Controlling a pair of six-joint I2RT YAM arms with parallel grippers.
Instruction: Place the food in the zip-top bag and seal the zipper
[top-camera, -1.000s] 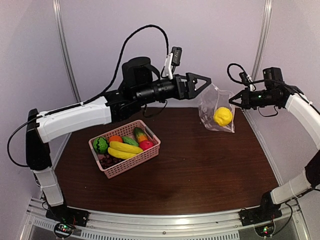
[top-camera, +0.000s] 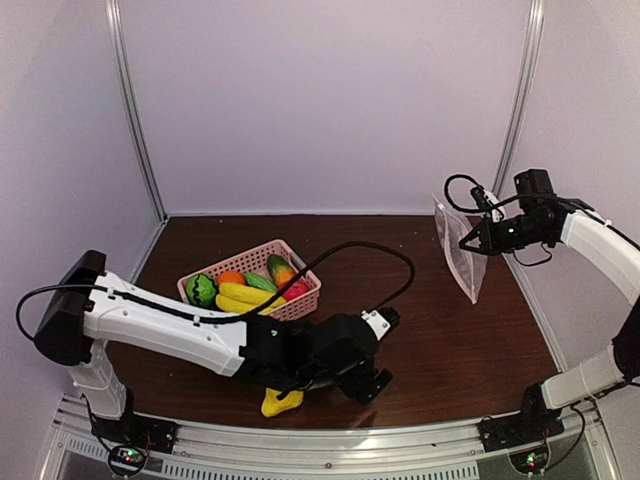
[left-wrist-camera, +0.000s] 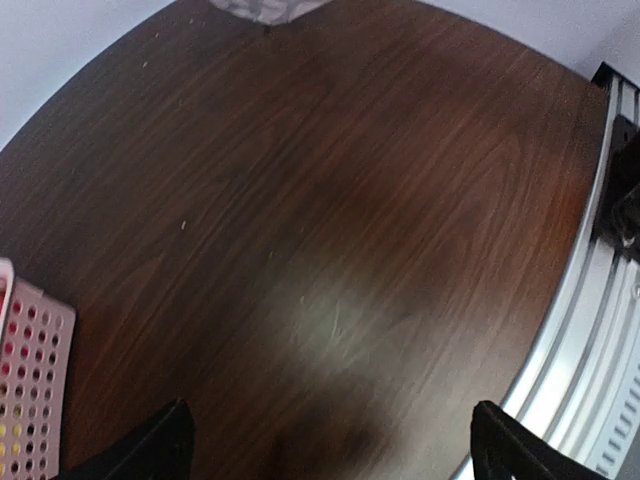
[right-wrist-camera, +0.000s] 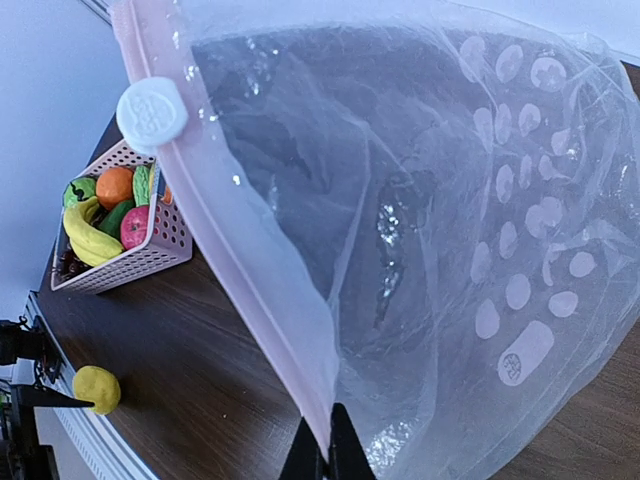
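A yellow pear-like food (top-camera: 282, 402) lies on the table at the front edge, partly covered by my left arm in the top view. The right wrist view shows the same yellow food (right-wrist-camera: 97, 388) just past my left gripper's fingertip. In its own view my left gripper is open, with bare table between its fingers. The clear zip top bag (right-wrist-camera: 420, 230) hangs with its mouth edge pinched by my right gripper. No food shows inside it. Its white slider (right-wrist-camera: 152, 112) sits near the far end of the zip strip.
The pink basket (top-camera: 242, 345) at left holds toy fruit, including a watermelon (top-camera: 201, 291), bananas (top-camera: 240, 297) and an orange (top-camera: 231, 277). A metal rail (top-camera: 330, 440) borders the table's front. Table between basket and bag is clear.
The yellow food went from the bag to the table, at the front left. My left gripper descended and swung toward the front edge. Its fingers let the yellow food drop outside the bag. My right gripper, still pinching the bag, lowered slightly.
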